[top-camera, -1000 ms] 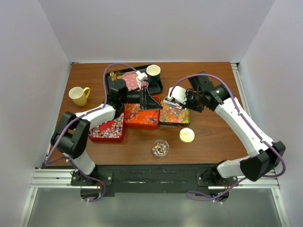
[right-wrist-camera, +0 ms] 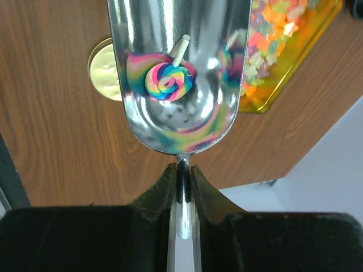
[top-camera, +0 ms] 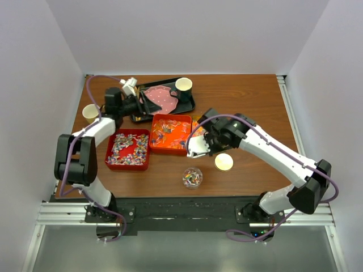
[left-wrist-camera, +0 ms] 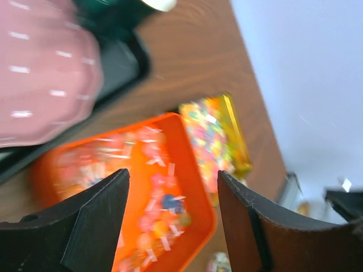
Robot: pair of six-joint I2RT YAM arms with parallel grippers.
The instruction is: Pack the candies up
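Note:
My right gripper is shut on a steel scoop's handle; in its bowl (right-wrist-camera: 136, 113) lies a rainbow swirl lollipop (right-wrist-camera: 167, 82). In the top view this gripper is right of centre, above the table. My left gripper (top-camera: 150, 107) stands open over the back tray, its fingers framing the orange candy bin (left-wrist-camera: 164, 249) in the left wrist view, nothing between them. A red bin of rainbow swirl lollipops is at left, a glass jar with candies (top-camera: 192, 178) at front, a round lid (top-camera: 224, 161) beside it. A yellow box of gummies (right-wrist-camera: 272, 85) is partly visible.
A black tray (top-camera: 187, 107) with a pink plate (top-camera: 163, 97) and a dark mug (top-camera: 184, 88) sits at the back. A cream mug (top-camera: 89, 113) is at left. The table's right part is clear.
My left gripper has drawn back left and up, away from the right one. My right gripper has come forward and left with the scoop.

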